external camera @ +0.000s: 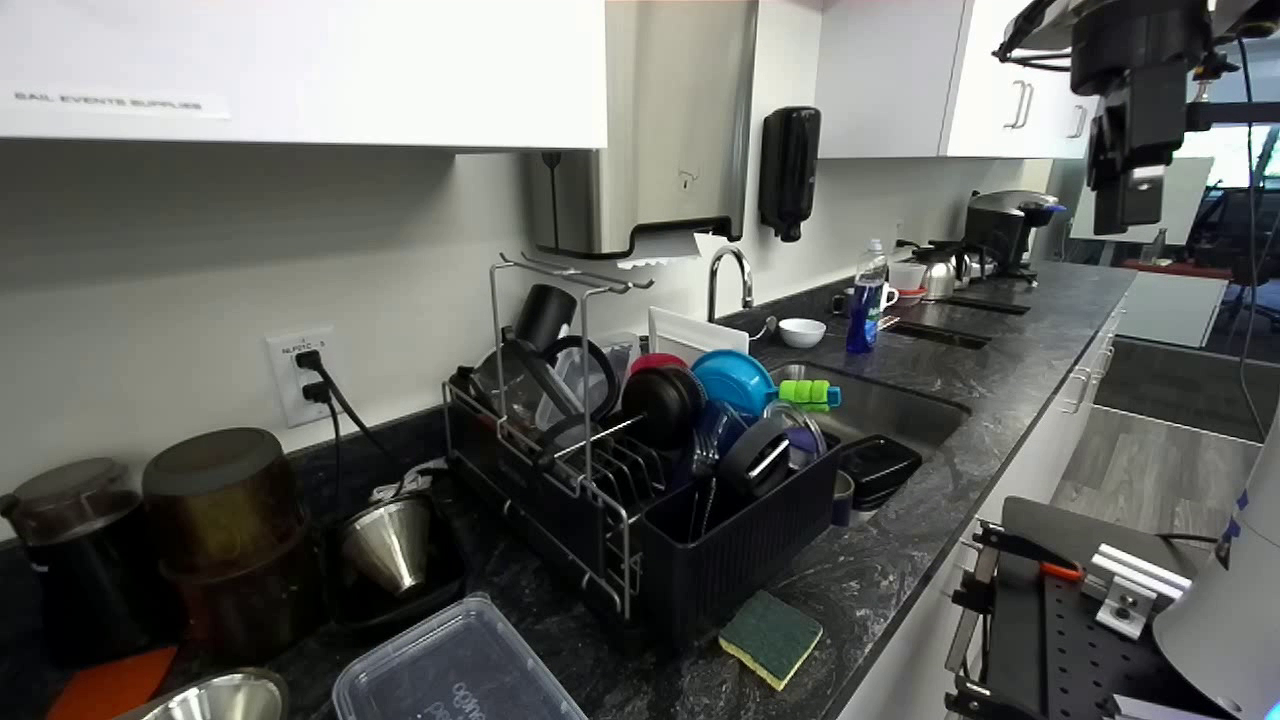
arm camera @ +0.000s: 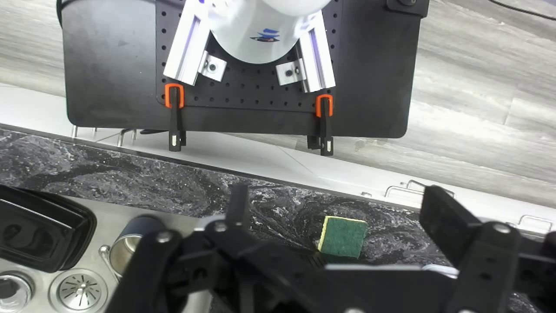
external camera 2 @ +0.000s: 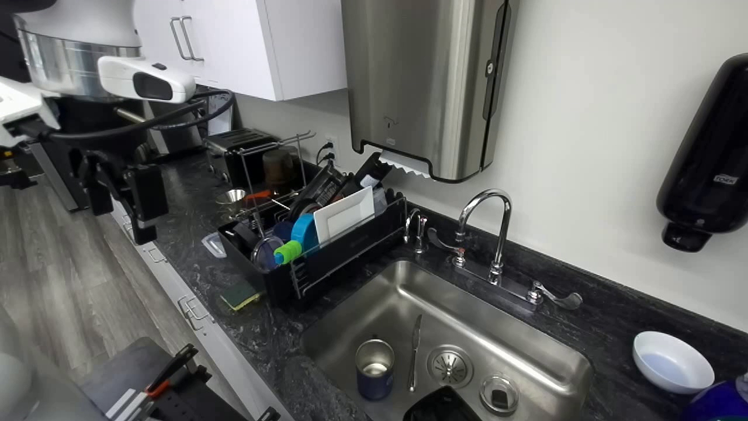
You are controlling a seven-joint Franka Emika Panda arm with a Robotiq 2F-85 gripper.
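My gripper hangs high over the counter's front edge, its two fingers wide apart with nothing between them. In exterior view 2 the open gripper (external camera 2: 123, 214) is at the left, well above the counter; exterior view 1 catches it from the side (external camera: 1125, 204). Lying flat on the dark counter is a green and yellow sponge (external camera: 771, 638), seen between and below the fingers in the wrist view. The black dish rack (external camera 2: 354, 248) beside it is crowded with dishes. In the sink (external camera 2: 449, 298) are a blue mug (external camera 2: 375, 379), a knife (external camera 2: 415, 354) and a black tray (external camera 2: 442, 407).
A clear plastic lid (external camera: 462, 666) lies left of the rack in exterior view 1. The faucet (external camera 2: 501, 217), a white bowl (external camera 2: 673, 361) and a blue soap bottle (external camera: 865, 300) stand around the sink. A paper towel dispenser (external camera 2: 424, 84) overhangs the rack. Counter around the sponge is bare.
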